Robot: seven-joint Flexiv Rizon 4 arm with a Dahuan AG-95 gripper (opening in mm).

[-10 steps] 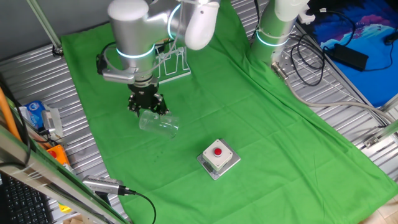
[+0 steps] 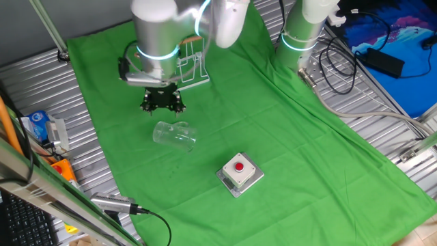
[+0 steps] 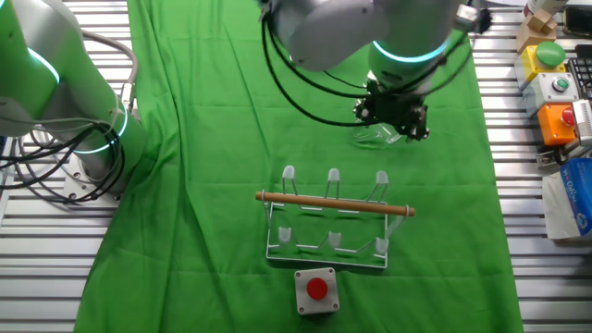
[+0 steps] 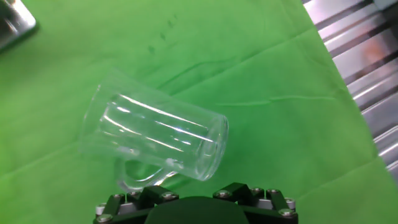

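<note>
A clear glass mug (image 4: 155, 134) lies on its side on the green cloth, its handle pointing toward my gripper in the wrist view. In exterior view 1 the mug (image 2: 175, 136) rests just in front of my gripper (image 2: 163, 112), which is above the cloth with its fingers spread and empty. From the opposite side, the arm and gripper (image 3: 392, 118) partly cover the mug (image 3: 375, 136). Both fingers show at the wrist view's bottom edge, apart, clear of the mug's body. A white wire rack with a wooden bar (image 3: 335, 203) stands behind the gripper.
A red button on a white box (image 2: 238, 169) sits on a metal plate in front of the mug. Another red button (image 3: 317, 289) shows beside the rack in exterior view 2. Button boxes (image 3: 558, 123) line the table's edge. Cloth right of the mug is bare.
The gripper has risen and drawn back from the mug, which it overlapped in view a second ago. The arm has swung slightly to the right. The mug has stayed put.
</note>
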